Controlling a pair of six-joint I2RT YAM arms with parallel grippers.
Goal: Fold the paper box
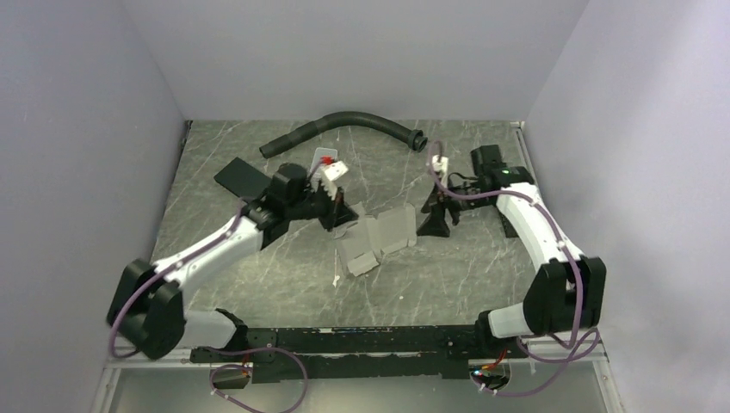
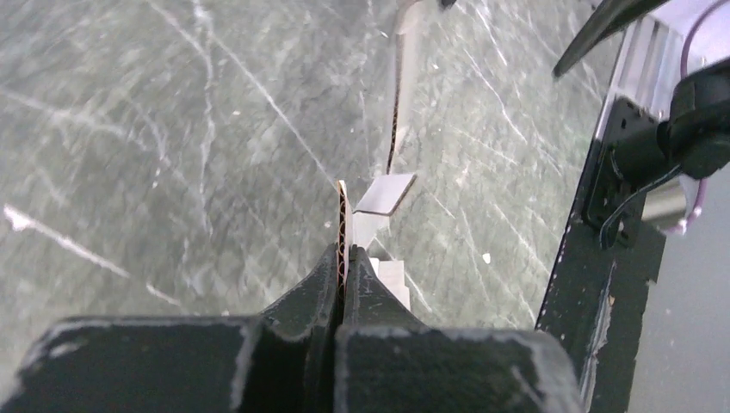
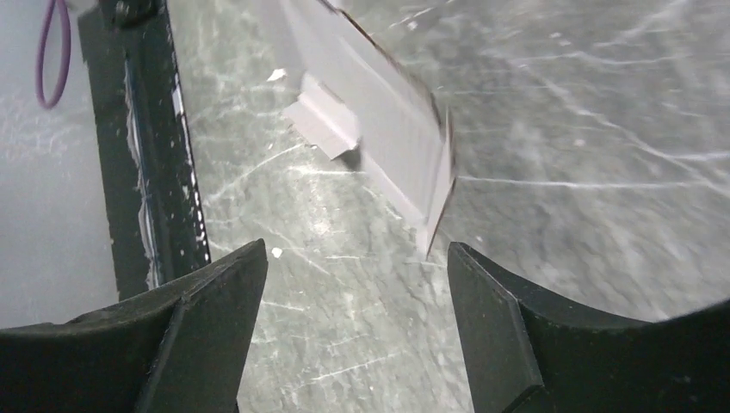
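Note:
The paper box [image 1: 394,228] is a partly folded grey-white cardboard piece between my two arms in the top view. My left gripper is shut on a thin upright edge of it, whose brown corrugated rim shows between the fingertips in the left wrist view. On the box's right side, my right gripper [image 1: 425,219] stands open. In the right wrist view its fingers [image 3: 225,292] are wide apart with only bare table between them. The box's white panel [image 3: 392,120] is beyond those fingers, slightly blurred. Much of the box's far side is hidden behind my left gripper.
A black corrugated hose [image 1: 344,120] curves across the back of the table. A dark flat slab [image 1: 242,178] lies at the left, partly behind my left arm. The front of the table [image 1: 430,297] is clear.

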